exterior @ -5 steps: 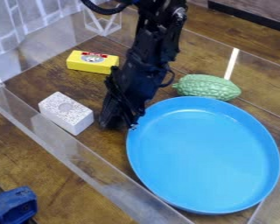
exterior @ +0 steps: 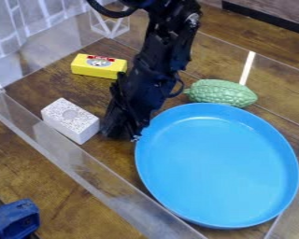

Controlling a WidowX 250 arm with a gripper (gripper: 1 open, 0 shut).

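Observation:
The black robot arm reaches down from the top centre to my gripper [exterior: 122,121], which is low over the wooden surface between a white speckled block [exterior: 70,120] and a large blue plate [exterior: 217,170]. The fingertips are dark against their shadow, so I cannot tell how the fingers stand or whether anything is between them.
A yellow box [exterior: 98,65] lies at the upper left, and a green bumpy vegetable [exterior: 220,92] sits behind the plate. Clear plastic walls run along the left and front. A blue object [exterior: 10,221] is at the bottom left corner. The upper right corner of the wooden surface is clear.
The arm and gripper have shifted very slightly; the block, plate, box and vegetable look unmoved.

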